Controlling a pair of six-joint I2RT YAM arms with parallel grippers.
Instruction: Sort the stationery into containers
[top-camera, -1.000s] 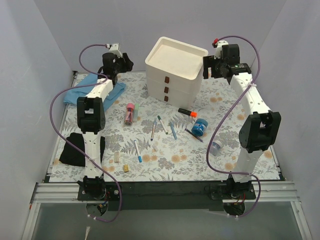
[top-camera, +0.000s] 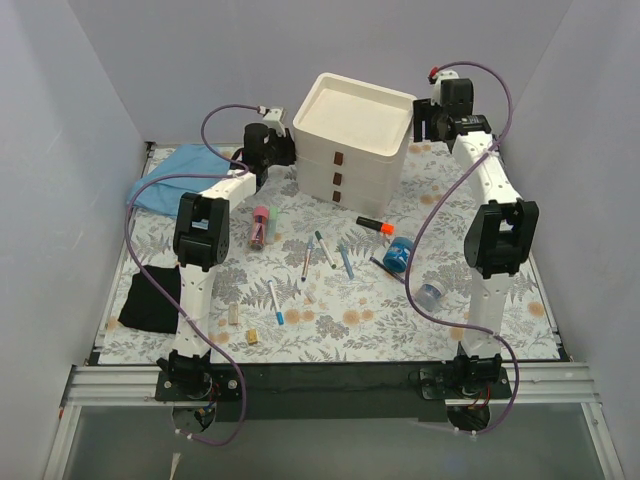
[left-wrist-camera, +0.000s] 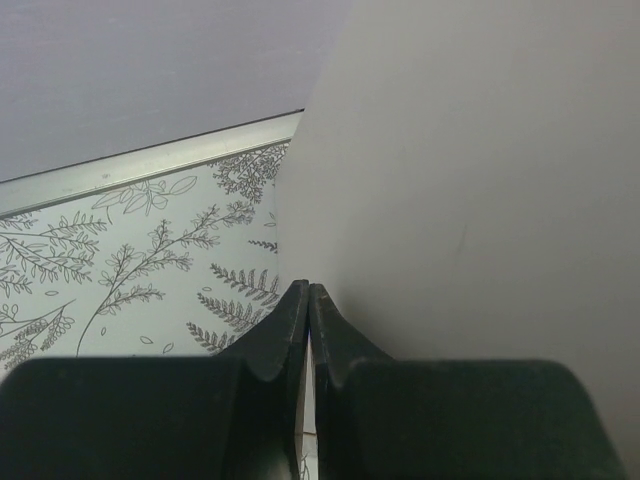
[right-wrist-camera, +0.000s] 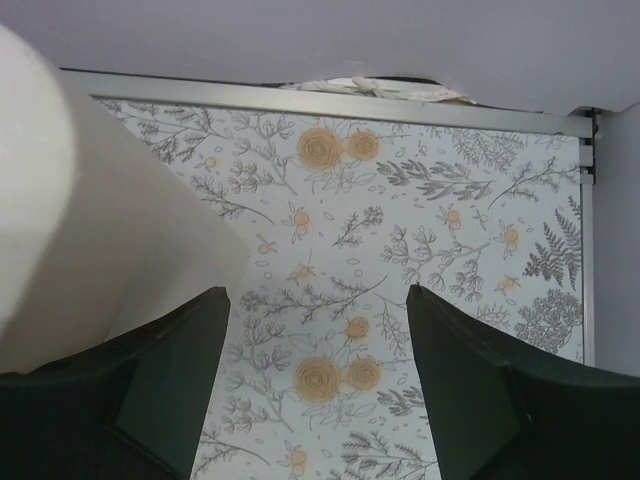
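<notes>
A white drawer box (top-camera: 352, 175) with three brown handles and a tray-like top stands at the back centre, slightly turned. Against its left side is my left gripper (top-camera: 290, 150), its fingers (left-wrist-camera: 285, 330) shut with nothing showing between them. At the box's right rear side my right gripper (top-camera: 420, 120) stands open, only patterned table between its fingers. Loose stationery lies in front: a black-and-orange marker (top-camera: 375, 225), a green-capped pen (top-camera: 325, 248), a red-tipped pen (top-camera: 307, 258), a blue pen (top-camera: 346, 261), a dark pen (top-camera: 387, 269) and a blue-and-white pen (top-camera: 275, 302).
A blue container (top-camera: 398, 254) and a clear jar (top-camera: 430, 294) lie at right. A pink-capped bottle (top-camera: 258, 228) lies at left, near a blue cloth (top-camera: 165, 195) and a black cloth (top-camera: 152, 305). A yellow item (top-camera: 251, 337) sits near the front edge.
My left gripper has moved right from above the blue cloth to the box's left side. The right gripper has shifted slightly. The box has moved a little to the right.
</notes>
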